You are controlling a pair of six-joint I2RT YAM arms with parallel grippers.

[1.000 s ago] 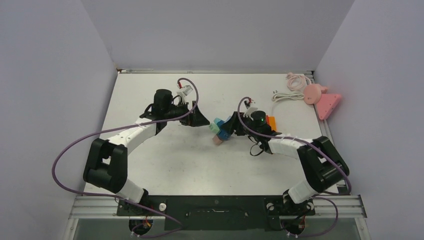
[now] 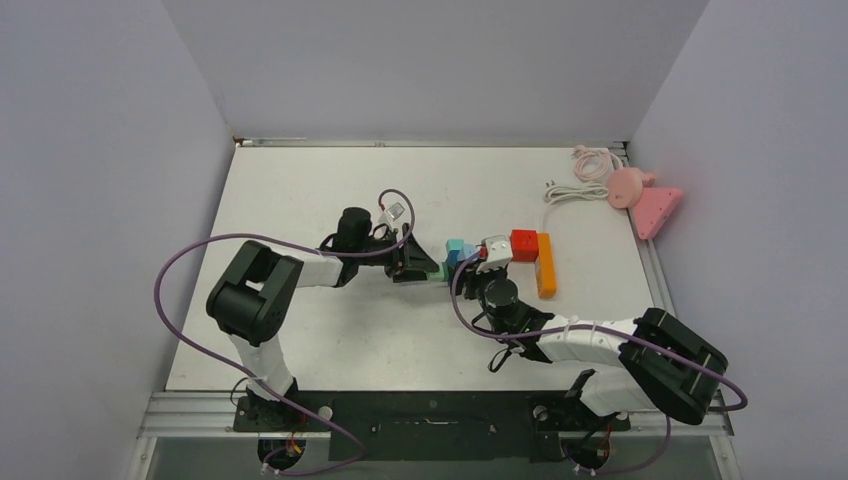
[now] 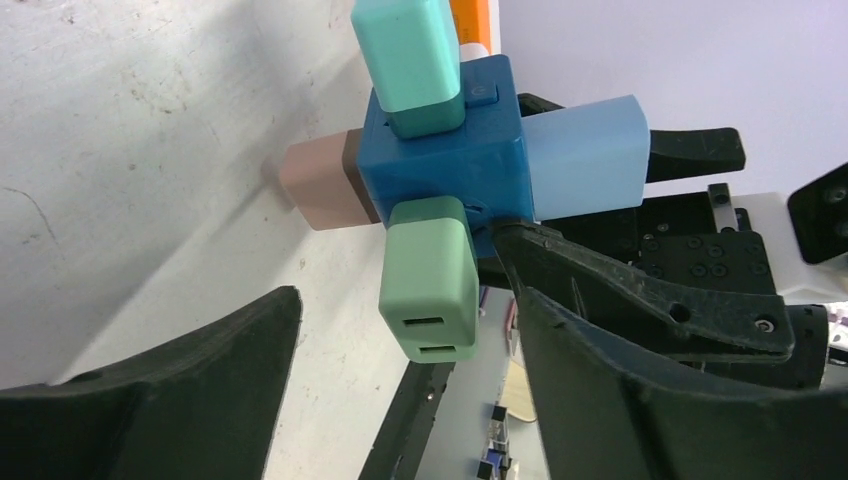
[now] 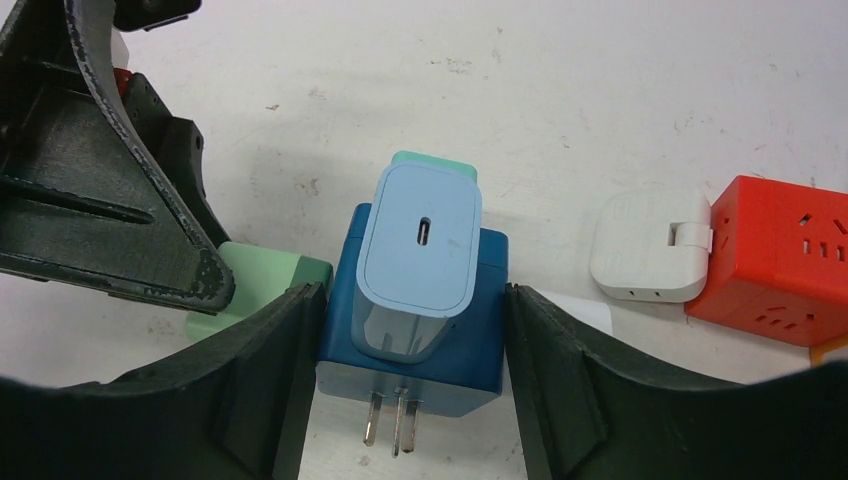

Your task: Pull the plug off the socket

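Note:
A dark blue cube socket (image 3: 445,160) with metal prongs carries several coloured plugs: teal (image 3: 405,55), pink (image 3: 320,180), light blue (image 4: 420,240) and green (image 3: 428,285). My right gripper holds the cube between its fingers, the prongs showing below in the right wrist view. My left gripper stands open around the green plug, with gaps at both sides in the left wrist view. In the top view both grippers meet near the table's middle, from opposite sides.
A red cube adapter (image 4: 775,260), a white block (image 4: 648,250) and an orange bar (image 2: 545,265) lie to the right. Coiled cables (image 2: 578,190) and pink objects (image 2: 655,208) are at the back right. The table's (image 2: 300,170) back left is clear.
My left gripper has moved right, onto the green plug. My right gripper has turned and moved toward the front with the cube, which now has the green plug pointing left.

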